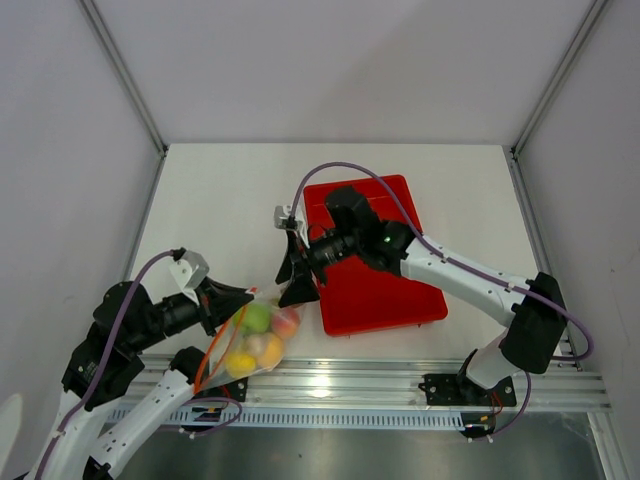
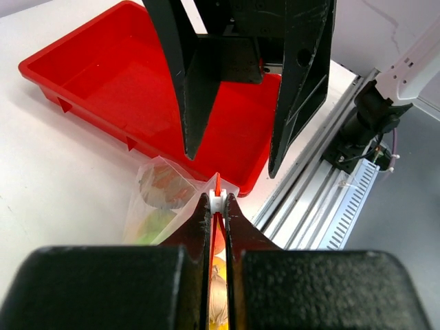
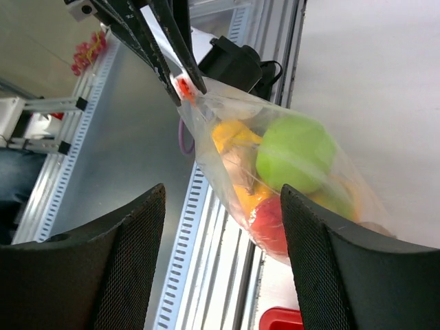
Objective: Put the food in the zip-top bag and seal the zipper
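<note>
The clear zip bag (image 1: 245, 350) holds several fruits: a green one (image 3: 294, 151), yellow and red ones. Its orange zipper shows at its left side in the top view. My left gripper is shut on the white zipper tab (image 2: 217, 201), so the bag hangs from it at the front of the table. My right gripper (image 1: 298, 285) is open just right of and above the bag; in the left wrist view its black fingers point down over the bag top, with a gap between them.
A red bin (image 1: 380, 305) stands right of the bag, partly under my right arm. The table (image 1: 220, 200) is bare at the back left. The metal front rail (image 1: 320, 380) runs below the bag.
</note>
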